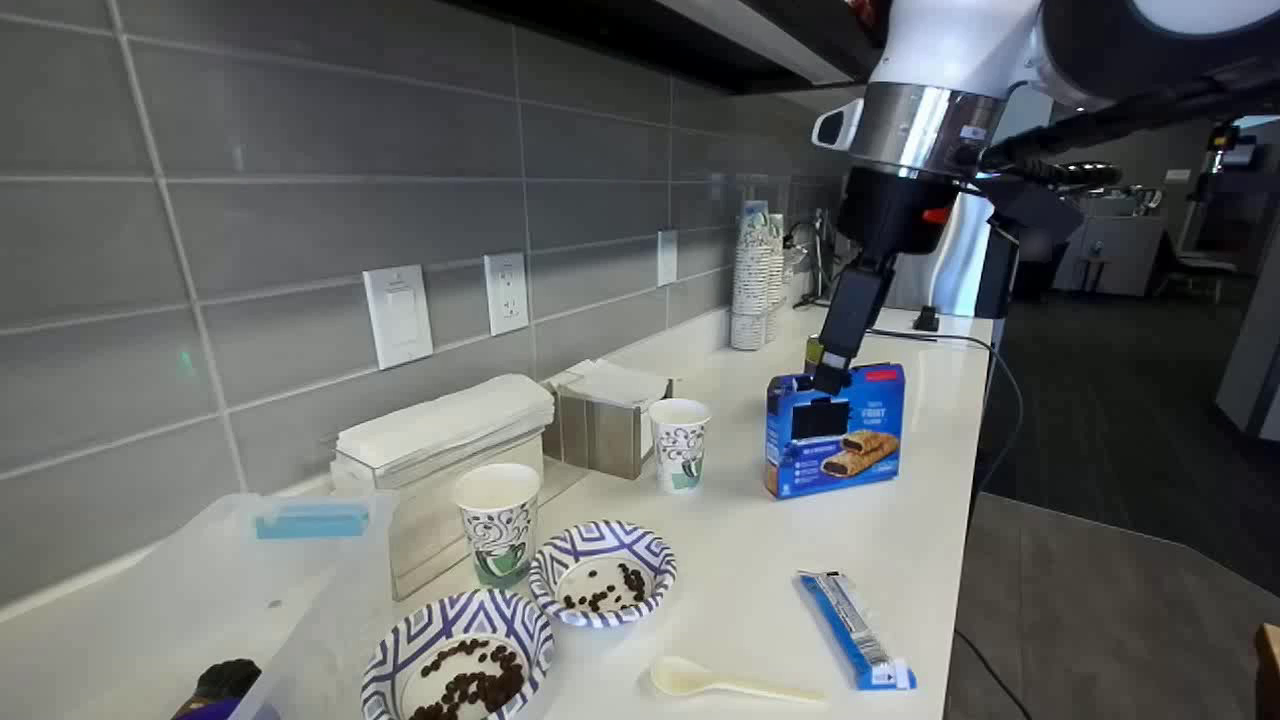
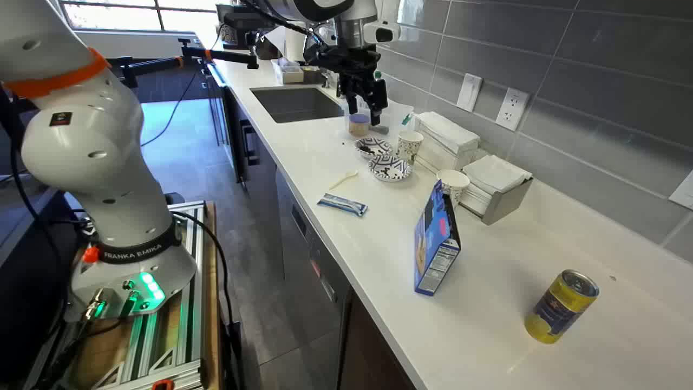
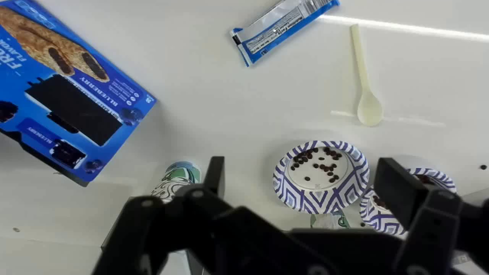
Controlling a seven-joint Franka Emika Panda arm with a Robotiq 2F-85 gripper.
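In the wrist view my gripper is open, its two fingers wide apart with nothing held. Below, between them in that view, lies a paper bowl with a few dark beans. The second bowl holds more beans and is partly hidden by a finger in the wrist view. A pale spoon and a blue-wrapped bar lie flat on the counter. The blue fruit-bar box stands upright. Two patterned paper cups, one near the bowls and another farther along, stand by the napkins.
Napkin holders line the wall side. A yellow can stands beyond the box. At one end is a translucent bin; a sink is set into the counter. Bare counter lies between the bar and the box.
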